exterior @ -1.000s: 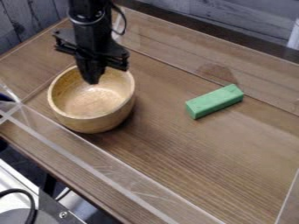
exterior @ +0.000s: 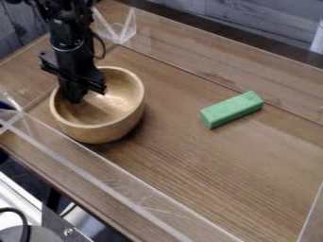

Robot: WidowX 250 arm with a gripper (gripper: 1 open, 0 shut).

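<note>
A round tan wooden bowl (exterior: 108,118) sits at the left of the wooden table. My black gripper (exterior: 74,93) reaches down into the left side of the bowl, at its rim. Its fingertips are dark and small in the view; it appears shut, and whether anything is between them cannot be made out.
A green block (exterior: 231,109) lies alone to the right of the bowl. Clear strips run along the table's left edge. The right and front of the table are free.
My gripper has moved left and down, from over the bowl's back to its left side. The bowl has shifted slightly.
</note>
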